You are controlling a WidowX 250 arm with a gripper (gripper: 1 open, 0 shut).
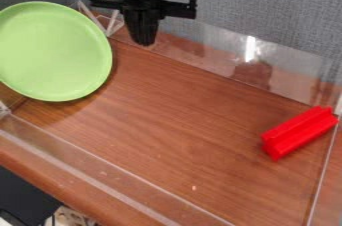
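Observation:
My black gripper (pixel 142 36) hangs near the top of the view, over the back left of the wooden surface, shut with nothing visible between its fingers. A green plate (pixel 51 52) sits at the left, to the lower left of the gripper. A red block (pixel 298 131) lies at the right side of the surface, well apart from the gripper.
Clear walls (pixel 214 55) edge the wooden surface (pixel 167 130), with grey textured panels behind. The middle and front of the surface are clear. A dark area fills the lower left corner outside.

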